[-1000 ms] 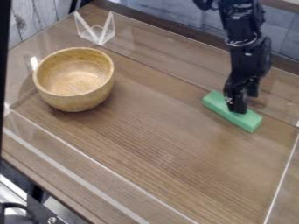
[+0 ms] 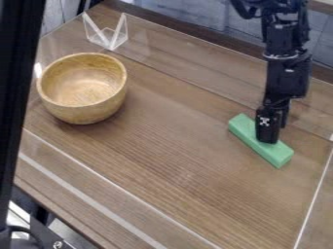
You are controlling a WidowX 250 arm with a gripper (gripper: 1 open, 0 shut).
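Note:
A green rectangular block [image 2: 270,152] lies on the wooden tabletop at the right. My black gripper [image 2: 271,124] points straight down at the block's upper part, its fingertips at or just over the block. Whether the fingers grip it or only rest around it is hard to tell.
A tan wooden bowl [image 2: 81,86] sits at the left, with a clear V-shaped plastic piece [image 2: 107,32] behind it. The middle and front of the table [image 2: 156,175] are clear. A raised edge runs along the back.
The green block has shifted slightly toward the front of the table, and the gripper has moved a little with it.

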